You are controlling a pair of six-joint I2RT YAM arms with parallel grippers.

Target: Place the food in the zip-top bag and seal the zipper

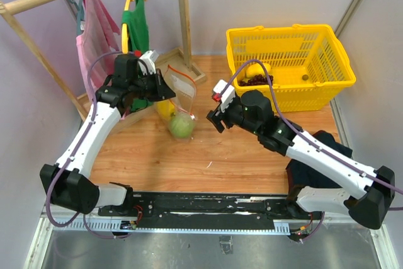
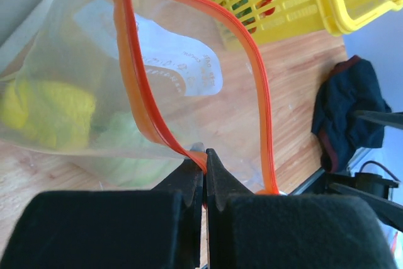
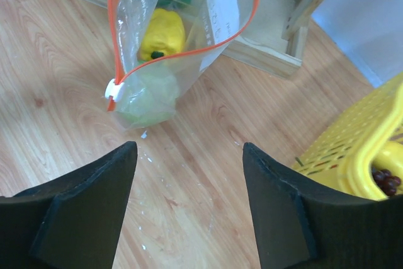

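Note:
A clear zip bag (image 1: 182, 102) with an orange zipper rim hangs from my left gripper (image 1: 162, 96), which is shut on the rim; in the left wrist view the fingertips pinch the orange strip. Its mouth gapes between the two orange zipper lines (image 2: 261, 102). Inside are a yellow pepper (image 3: 162, 34) and a green round vegetable (image 1: 181, 126). A white slider (image 3: 114, 89) sits at one end of the zipper. My right gripper (image 1: 216, 121) is apart from the bag, open, with nothing between its fingers.
At the back right stands a yellow basket (image 1: 289, 105) holding a yellow item (image 1: 255, 70) and dark grapes. Left are a wooden rack with hanging clothes and a wooden tray (image 1: 195, 79). Dark cloth (image 1: 324, 149) lies at right. Front-centre tabletop is clear.

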